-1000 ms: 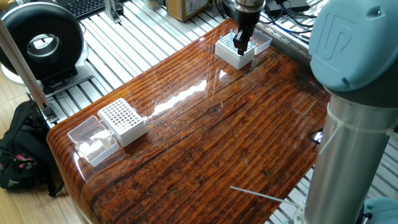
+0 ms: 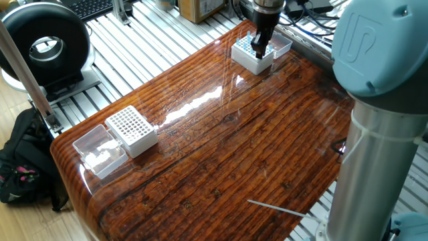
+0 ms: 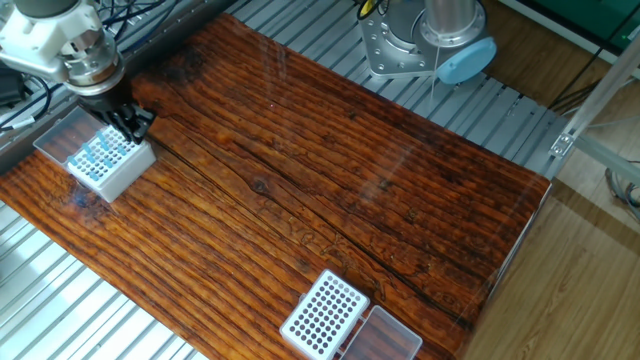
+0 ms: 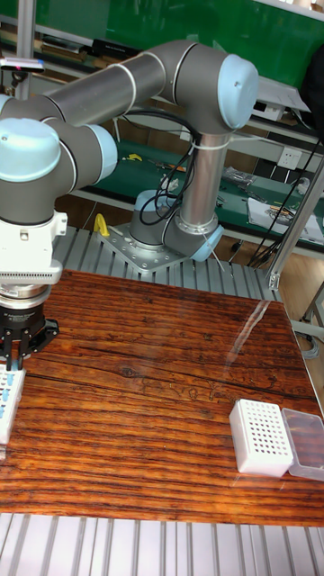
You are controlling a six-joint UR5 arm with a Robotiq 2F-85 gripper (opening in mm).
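My black gripper points down at the edge of a white tip rack at the far end of the table. Several blue tips stand in that rack's holes. From the opposite side, the gripper appears low over the rack's inner corner, close to the tips. Whether its fingers are apart or hold a tip is too small and dark to make out. A second white rack, at the other end, has holes that look empty. The third view cuts off most of the tip-filled rack at its left edge.
Clear hinged lids lie open beside both racks: one lid near the table's left end, another lid at the far end. Bare wooden tabletop stretches between the racks. The arm's base stands behind the table.
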